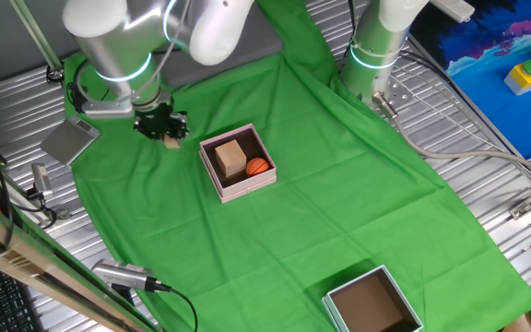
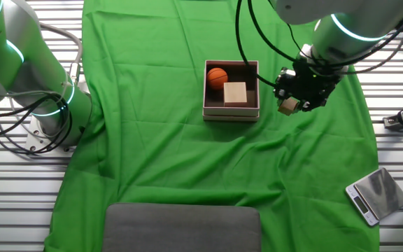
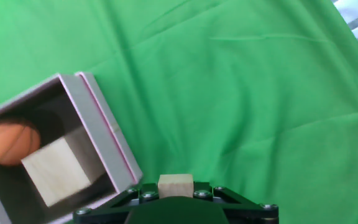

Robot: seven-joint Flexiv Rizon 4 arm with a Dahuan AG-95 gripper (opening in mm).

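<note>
My gripper [image 2: 292,101] is shut on a small wooden block [image 2: 288,106], which pokes out from the fingertips. In the wrist view the pale end of that block [image 3: 176,185] shows at the bottom middle, with a dark finger pad on either side. A pink-rimmed box [image 1: 247,187] stands beside the gripper, apart from it. Inside the box lie a larger wooden cube [image 3: 62,169] and an orange ball [image 3: 11,142] marked like a basketball. How high the held block hangs over the green cloth is hard to tell.
An empty box with a pale blue rim [image 1: 332,312] stands at the cloth's far end. A small scale [image 2: 377,196] rests near the cloth's edge, and a grey pad [image 2: 182,227] lies on the other side. Green cloth [image 1: 339,203] between the two boxes is clear.
</note>
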